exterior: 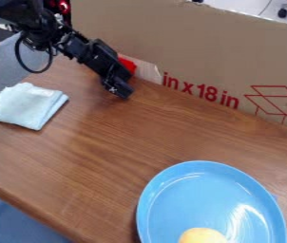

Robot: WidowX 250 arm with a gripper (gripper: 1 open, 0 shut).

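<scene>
My black gripper [118, 87] reaches in from the upper left and hangs low over the back of the wooden table, near the cardboard wall. A red object [127, 65] sits behind it, mostly hidden by the arm. Whether the fingers are open or shut is hard to make out. A folded pale blue cloth [25, 105] lies on the left of the table. A blue plate [211, 194] with a yellow round object [202, 236] on it is at the lower right.
A cardboard panel [204, 47] with red printing stands along the back. The middle of the wooden table [121, 152] is clear. The table's left edge drops away at the lower left.
</scene>
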